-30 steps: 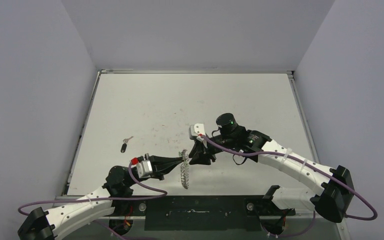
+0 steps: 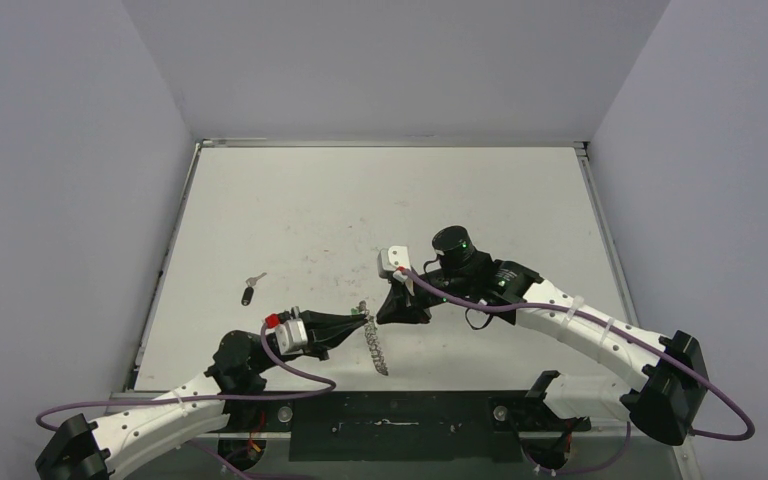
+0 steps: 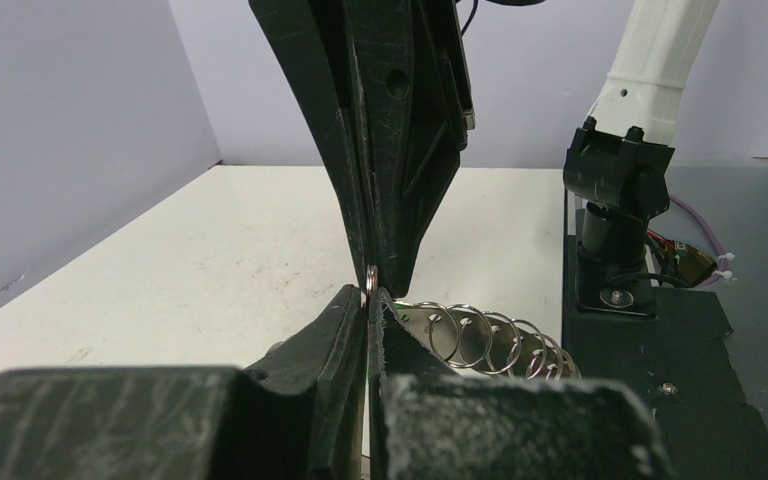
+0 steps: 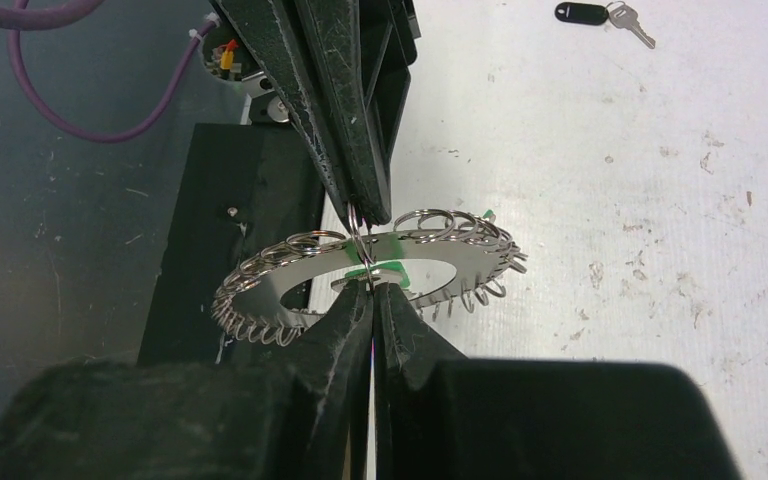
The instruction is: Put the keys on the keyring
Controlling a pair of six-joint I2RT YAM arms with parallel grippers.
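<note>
The keyring plate [image 4: 470, 268], a metal oval lined with small rings, hangs between my grippers over the table's front middle, seen edge-on from above [image 2: 374, 345]. My left gripper [image 2: 365, 318] and my right gripper [image 2: 381, 317] meet tip to tip there, both shut, on a small ring [image 3: 371, 282] at the top of the plate; which fingers grip it is hard to tell. The key [image 4: 630, 22] with its black fob [image 4: 580, 14] lies apart on the table, left of the grippers in the top view.
The white table [image 2: 380, 200] is clear at the back and right. Walls enclose its sides and back. A dark strip [image 2: 340, 430] runs along the front edge, below the grippers.
The keyring plate has tilted slightly, its lower end swinging a little to the right. The right gripper's fingers look closer together than 1.1 seconds ago; the arms are otherwise nearly still.
</note>
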